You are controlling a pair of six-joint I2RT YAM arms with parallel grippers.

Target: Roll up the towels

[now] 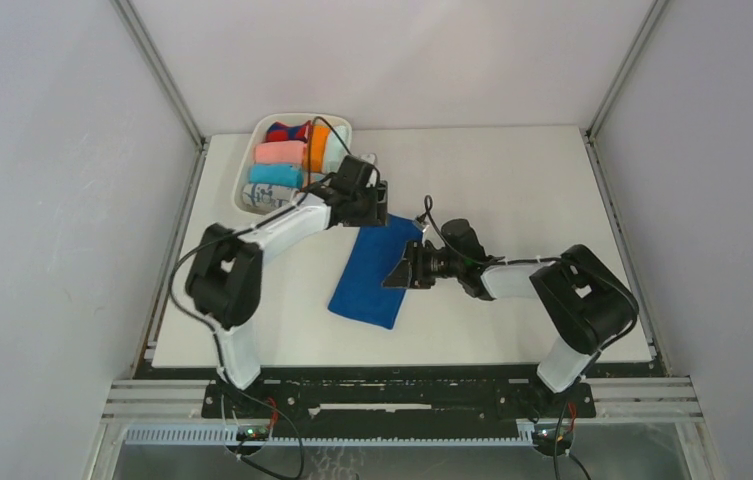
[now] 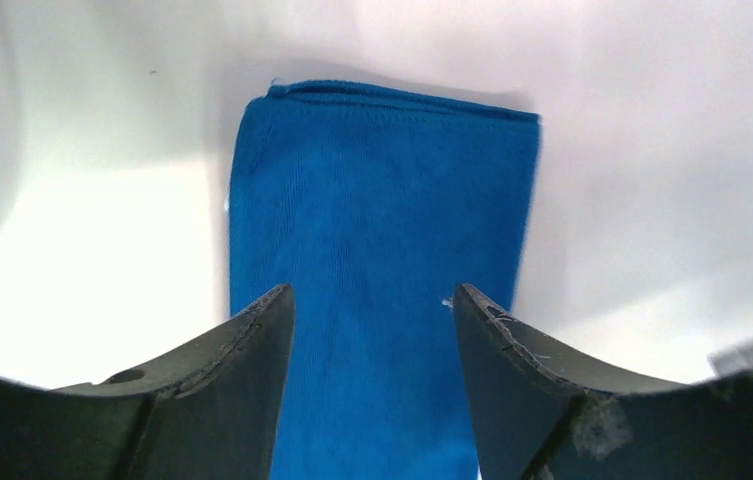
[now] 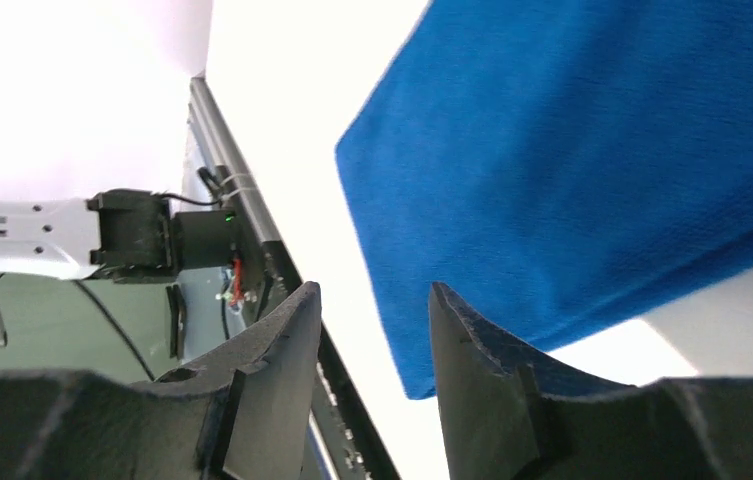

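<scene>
A blue towel (image 1: 372, 280) lies folded into a long flat strip on the white table, slanting from upper right to lower left in the top view. Over its far end hangs my left gripper (image 1: 376, 215); in the left wrist view the gripper is open, its fingertips apart above the flat towel (image 2: 382, 200). By the towel's right edge is my right gripper (image 1: 397, 278). The right wrist view shows that gripper open, one fingertip overlapping the towel's edge (image 3: 552, 200) in sight; whether it touches is unclear.
A white bin (image 1: 239, 185) with several rolled towels stands at the back left, partly behind my left arm. The right side of the table (image 1: 522, 180) is bare. Near the front lies the dark table-edge rail (image 1: 372, 392).
</scene>
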